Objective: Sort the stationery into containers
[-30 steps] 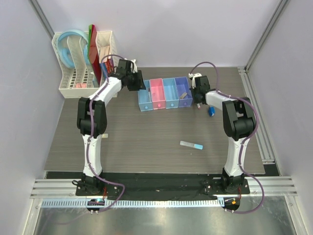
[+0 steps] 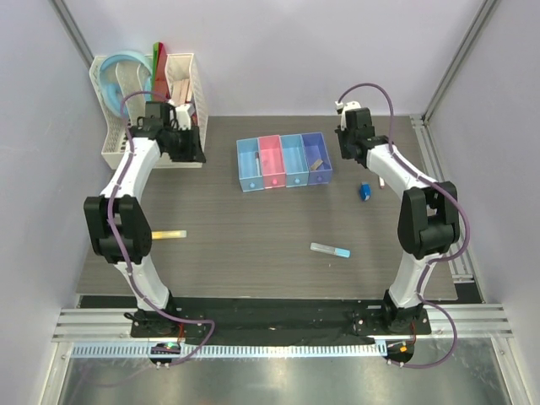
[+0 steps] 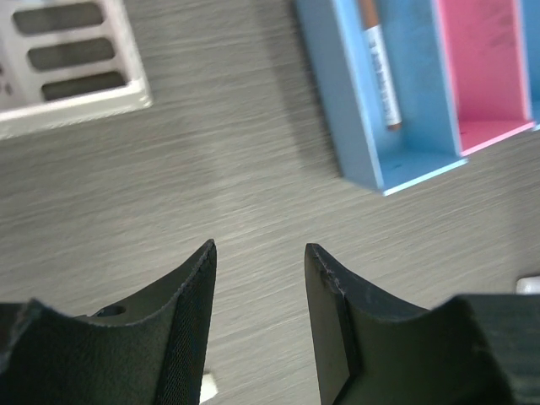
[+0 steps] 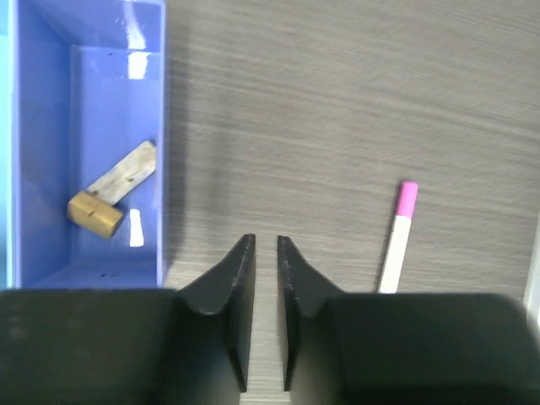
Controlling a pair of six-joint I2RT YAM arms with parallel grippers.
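Four compartments, blue, pink, blue and purple-blue [image 2: 316, 156], stand mid-back. The left one [image 3: 418, 169] holds a brown-and-white stick [image 3: 380, 76]; the rightmost holds small pale and gold blocks [image 4: 94, 215]. A pink-capped white marker [image 4: 395, 245] lies right of them, a blue item [image 2: 364, 191] nearby, a light-blue item [image 2: 329, 250] at front, a yellow stick [image 2: 169, 234] at left. My left gripper stands open above bare table left of the compartments. My right gripper is above table between compartments and marker, part open, nothing between its fingers.
A white rack [image 2: 116, 143] with folders and a blue ring stands at back left. The middle front of the table is clear except for the light-blue item. Walls and rails edge the table.
My left arm has moved left, away from the compartments, uncovering more of the yellow stick. My right arm has risen and shifted slightly right.
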